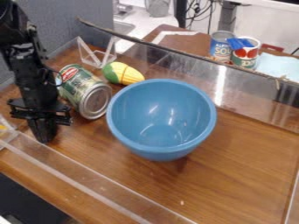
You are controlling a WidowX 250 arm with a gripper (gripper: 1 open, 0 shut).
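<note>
The black gripper (45,122) is low at the left edge of the wooden table, its fingertips close to the surface; nothing shows held in it. A silver-and-green can (84,90) lies on its side just right and behind it. A yellow toy corn (122,73) lies beyond the can. A large blue bowl (162,120) stands right of the can.
A clear plastic barrier (222,83) runs along the back, with another along the front. Two upright cans, one silver-blue (221,45) and one red (244,56), stand behind it. The table's right side is clear.
</note>
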